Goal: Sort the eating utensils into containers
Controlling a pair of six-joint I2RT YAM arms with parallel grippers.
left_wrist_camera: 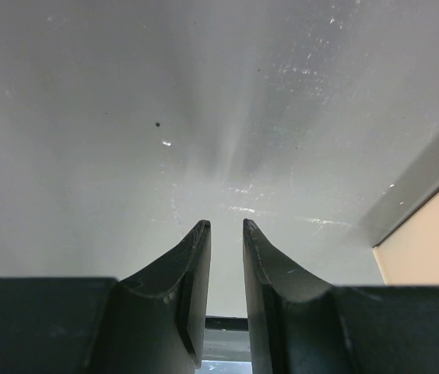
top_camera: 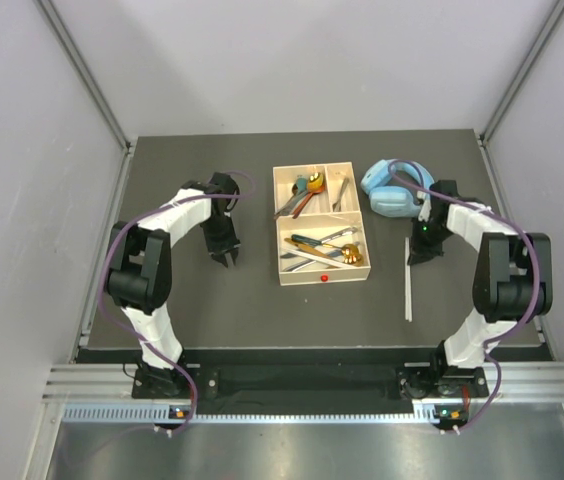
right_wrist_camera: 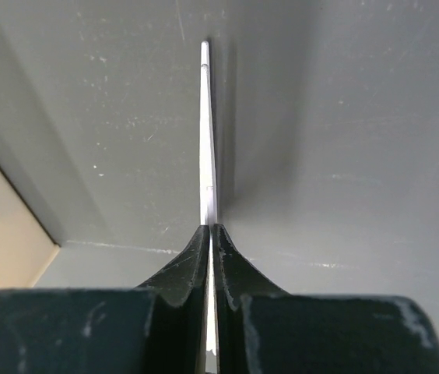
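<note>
A pair of white chopsticks [right_wrist_camera: 207, 132] lies lengthwise on the dark table, one stick mostly over the other in the right wrist view. My right gripper is shut on them, its fingertips holding the sticks between them. From the top, the chopsticks [top_camera: 408, 290] reach toward the front edge from under that gripper. A divided wooden box [top_camera: 324, 277] holds spoons, forks and other utensils in its compartments. On the table's left side, my left gripper stands open and empty.
Pale blue headphones [top_camera: 395, 202] lie behind the right gripper, right of the box. The box's side wall [right_wrist_camera: 1, 226] borders the left of the right wrist view. Bare table [top_camera: 252, 320] extends in front of the box.
</note>
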